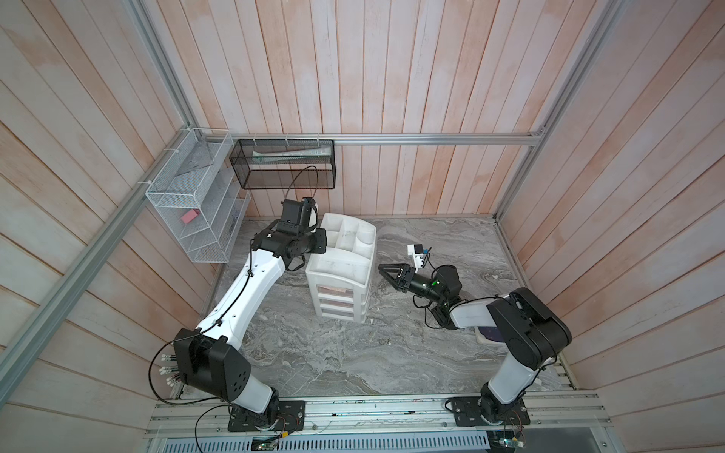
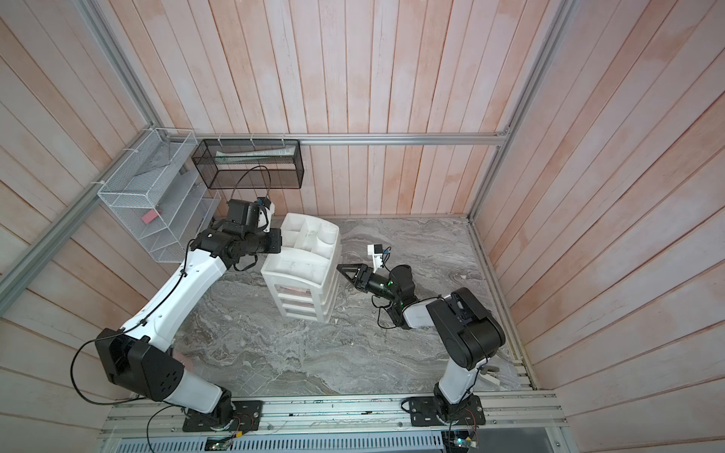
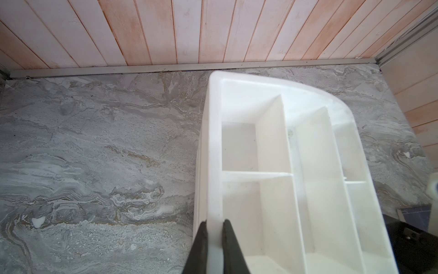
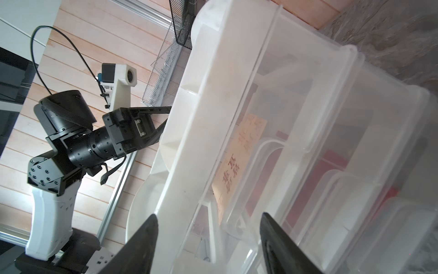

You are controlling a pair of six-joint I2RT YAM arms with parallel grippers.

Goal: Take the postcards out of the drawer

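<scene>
A white cabinet (image 1: 332, 264) with clear drawers stands on the grey marbled floor. In the left wrist view my left gripper is shut on the cabinet's left top rim (image 3: 214, 150). Through the clear top drawer (image 4: 292, 105), the right wrist view shows a tan card with dark writing (image 4: 228, 178); whether other cards lie with it I cannot tell. The drawers look closed. My right gripper is partly open in front of the drawer fronts, to the right of the cabinet in the top views, and nothing shows between its fingers.
Reddish contents show in the lower drawers (image 4: 328, 159). White wire shelves (image 1: 188, 196) and a black mesh basket (image 1: 283, 162) hang at the back left. The floor (image 1: 423, 355) in front of the cabinet is clear.
</scene>
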